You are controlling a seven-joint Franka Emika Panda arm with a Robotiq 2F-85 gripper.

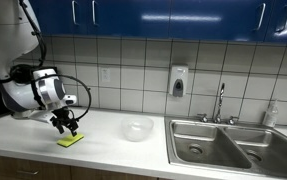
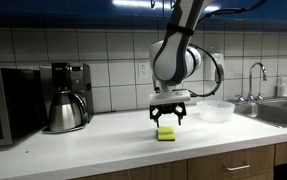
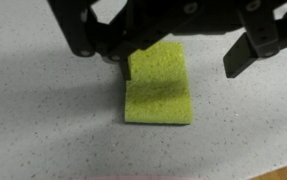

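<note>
A yellow-green sponge (image 1: 70, 140) lies flat on the white counter, left of the bowl in exterior view 1. Just above it hangs my gripper (image 1: 67, 130), pointing down with its fingers apart. From the wrist, the sponge (image 3: 158, 90) shows between the two fingers, close to the left one and well clear of the right finger (image 3: 239, 57). Part of its far end is hidden behind the gripper body. Exterior view 2 has the sponge (image 2: 166, 133) directly below the open gripper (image 2: 169, 115).
A clear white bowl (image 1: 138, 128) stands right of the sponge, before a double steel sink (image 1: 198, 145) with a faucet (image 1: 220, 103). A coffee maker (image 2: 69, 98) and a microwave (image 2: 8, 110) are at the left in exterior view 2. Counter space around the sponge is free.
</note>
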